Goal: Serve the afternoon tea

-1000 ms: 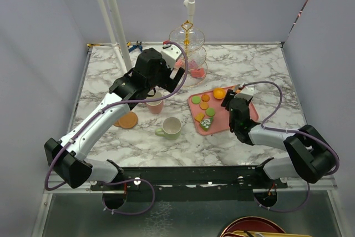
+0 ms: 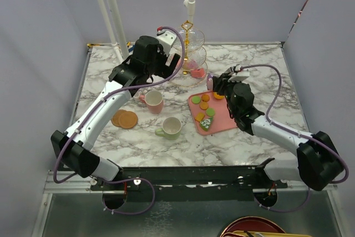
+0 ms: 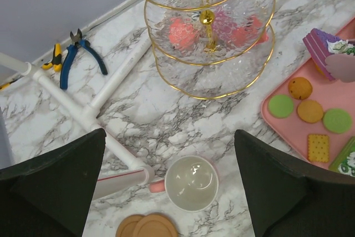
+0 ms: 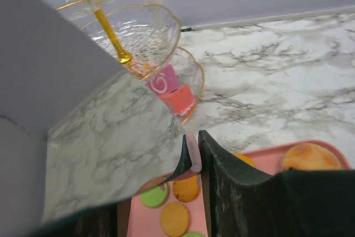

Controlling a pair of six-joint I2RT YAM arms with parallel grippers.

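My right gripper (image 2: 219, 81) is shut on a purple cake slice (image 3: 323, 51), raised over the pink tray (image 2: 219, 120) of macarons and biscuits; in its own wrist view the slice is mostly hidden. The tiered glass stand (image 2: 188, 59) at the back has pink and red pieces in it. My left gripper (image 2: 166, 65) is open and empty, high at the stand's left. A pink-handled cup (image 2: 154, 102) and a green-handled cup (image 2: 172, 127) stand left of the tray.
Wooden coasters (image 2: 126, 119) lie at the left, white pipes (image 3: 66, 98) and pliers (image 3: 77, 54) behind. The marble table is clear at the back right.
My right gripper has risen and moved toward the stand, with the purple slice now showing at its tip. My left gripper has moved slightly up and toward the back.
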